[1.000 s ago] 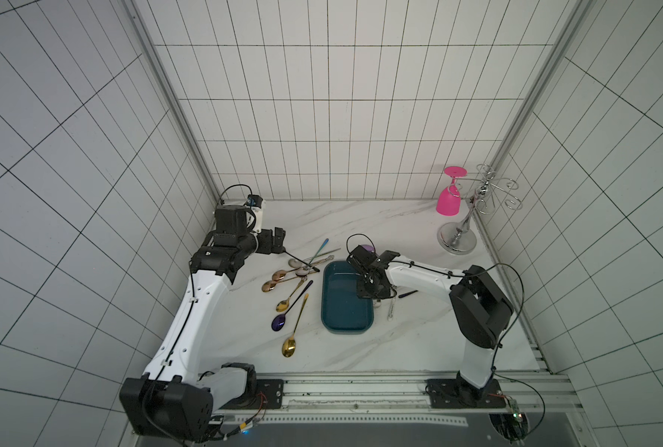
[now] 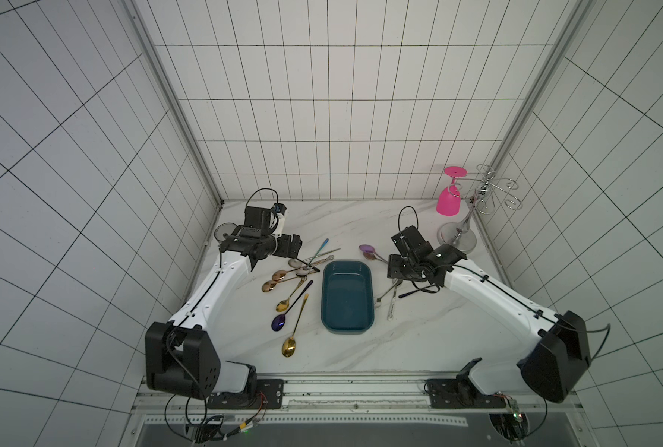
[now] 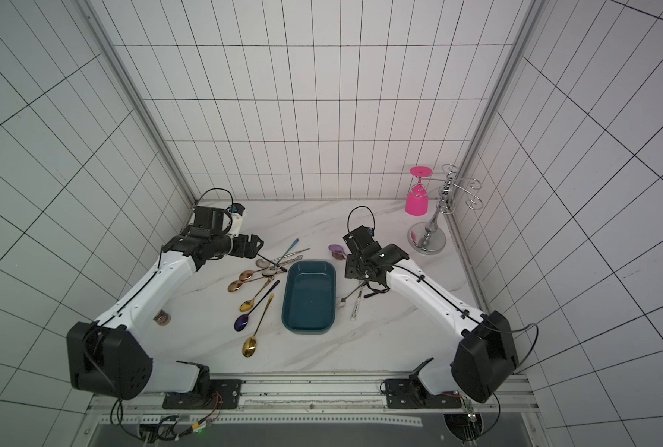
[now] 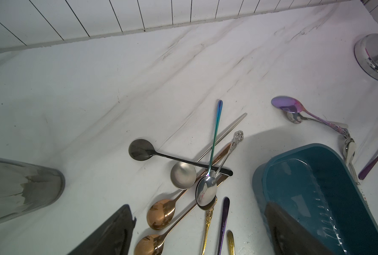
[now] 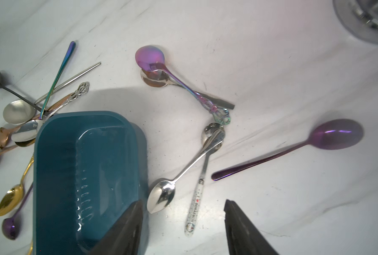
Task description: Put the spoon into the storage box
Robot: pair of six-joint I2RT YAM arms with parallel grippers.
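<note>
The teal storage box [image 2: 347,298] lies empty in the middle of the table. To its left, several spoons overlap: a black spoon [image 4: 141,149], a silver spoon [image 4: 183,175] and copper, gold and purple ones. My left gripper is open above this pile, fingers apart. On the box's right, the right wrist view shows a silver spoon [image 5: 161,195] lying across a Doraemon-handled spoon [image 5: 194,208], with a purple spoon [image 5: 336,133] farther right. My right gripper hangs over these, its fingers parted and nothing held between them.
A chrome stand [image 3: 426,237] with a pink goblet [image 3: 417,199] stands at the back right. A clear glass [image 4: 23,191] lies on the left. The table's back strip and front right are otherwise bare.
My right arm has swung right and back, from over the box's right edge to beyond it. My left gripper has shifted slightly right and down. The spoons and box look unmoved.
</note>
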